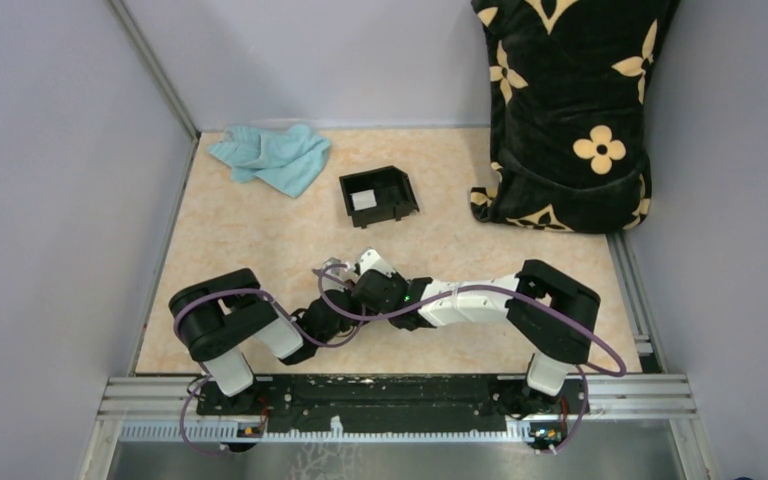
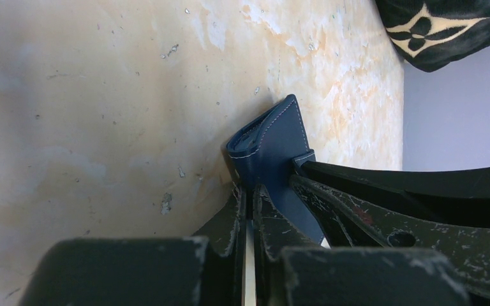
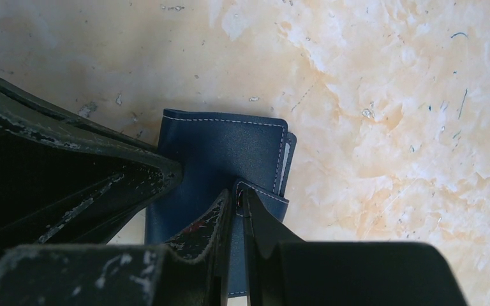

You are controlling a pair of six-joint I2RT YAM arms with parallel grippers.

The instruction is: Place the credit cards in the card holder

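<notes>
In the left wrist view, the dark blue card holder (image 2: 274, 140) with pale stitching stands tilted, and a fold shows along its top edge. My left gripper is shut on its near lower edge. The right wrist view has the card holder (image 3: 220, 143) face on, with a pale, thin edge between its layers at the right; whether that is a card I cannot tell. My right gripper is at the closing strap (image 3: 265, 196), its fingers slightly open around the strap's edge. From above, both grippers hide the holder.
A black open box (image 1: 392, 190) with a white flat piece (image 1: 363, 200) inside stands behind the grippers. A light blue cloth (image 1: 278, 158) lies at the back left, a large black patterned cushion (image 1: 570, 120) at the back right.
</notes>
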